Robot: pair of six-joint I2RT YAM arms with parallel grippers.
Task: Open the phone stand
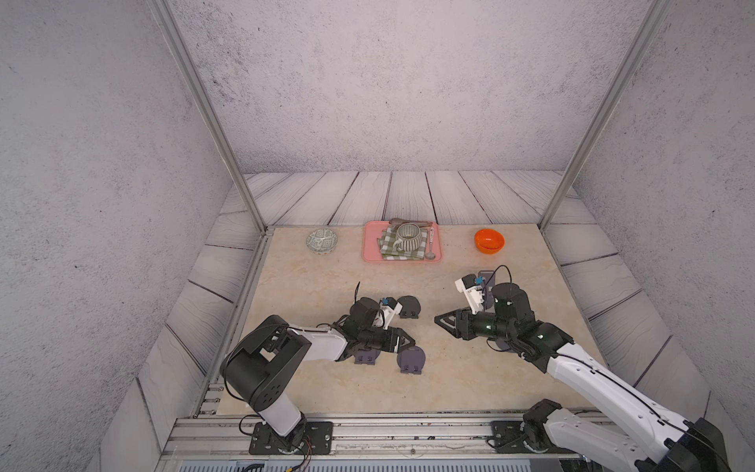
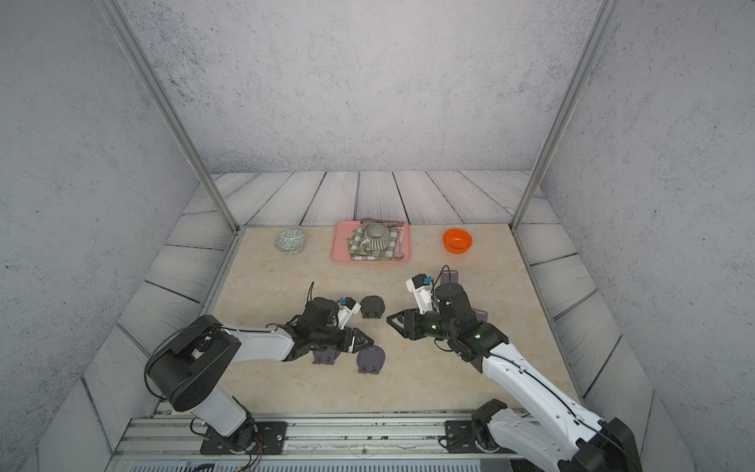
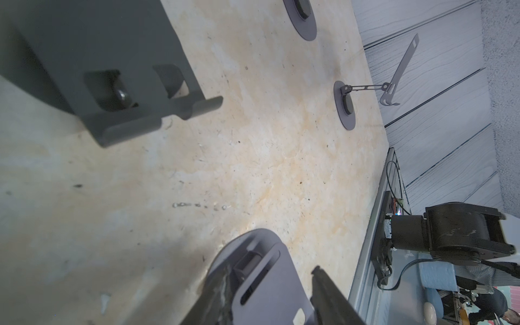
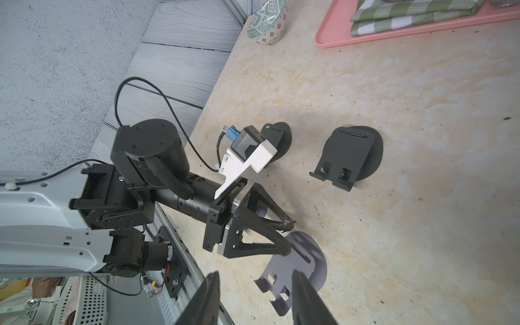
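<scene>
The front phone stand (image 1: 410,362) lies folded flat, its dark plate (image 4: 284,273) over a round base. My left gripper is at its far edge with fingertips parted. In the left wrist view, blurred fingers (image 3: 326,300) flank the front stand (image 3: 276,292); I cannot tell whether they touch it. My right gripper (image 1: 446,321) hovers to the right, open and empty. Another folded stand (image 4: 349,154) lies behind the front one. In the left wrist view, a farther stand (image 3: 345,105) is unfolded, its arm and plate raised off the base.
One folded stand (image 1: 365,356) is partly under the left arm; another (image 1: 486,277), unfolded with its plate raised, is behind the right arm. At the back are a patterned bowl (image 1: 321,241), a pink tray (image 1: 371,250) with cloth and cup, and an orange bowl (image 1: 489,241). The front middle table has a folded stand on it.
</scene>
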